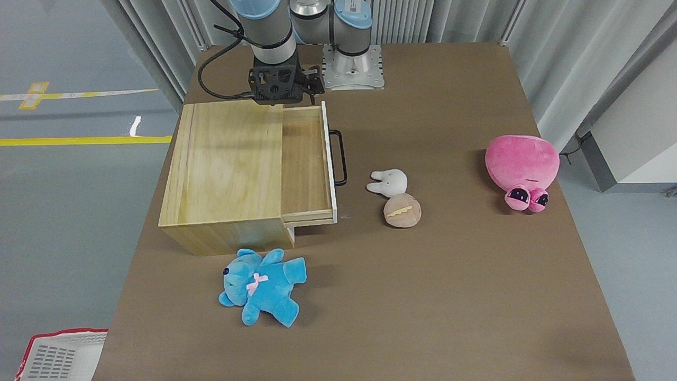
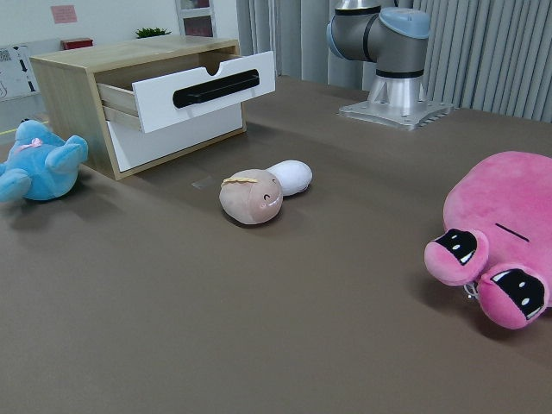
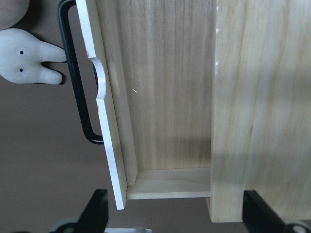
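A wooden cabinet has its white-fronted drawer pulled out and empty, with a black handle. My gripper hangs over the cabinet's far end in the front view, its fingers wide open at the bottom of the wrist view with nothing seen between them. A white rabbit plush lies beside a round beige plush, right of the drawer. A blue bear plush lies in front of the cabinet. A pink plush sits at the table's right side.
The brown table is clear at the front right and between the small plushes and the pink one. The arm's base plate stands at the back. A white basket is off the table at the lower left.
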